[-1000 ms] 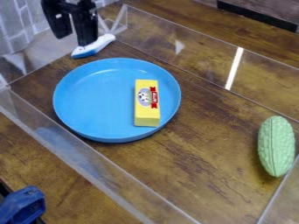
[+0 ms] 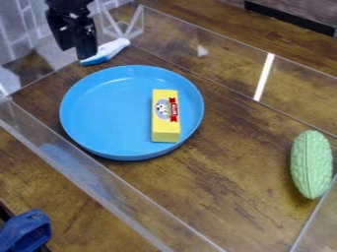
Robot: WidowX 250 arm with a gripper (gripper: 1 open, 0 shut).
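My black gripper (image 2: 79, 44) is at the upper left, pointing down beside a small white-and-blue object (image 2: 105, 49) that lies on the wood just behind a blue plate (image 2: 99, 113). The gripper is small and dark here, with nothing visible held in it; its fingers look apart. A yellow box (image 2: 166, 120) with a printed face and red label lies on the right part of the plate.
A green ridged vegetable (image 2: 310, 164) lies at the right. A dark blue object (image 2: 20, 231) sits at the lower left corner. Clear panels edge the wooden surface; its middle right is bare.
My gripper has moved slightly left, still close to the white-and-blue object. The plate, box and vegetable have not moved.
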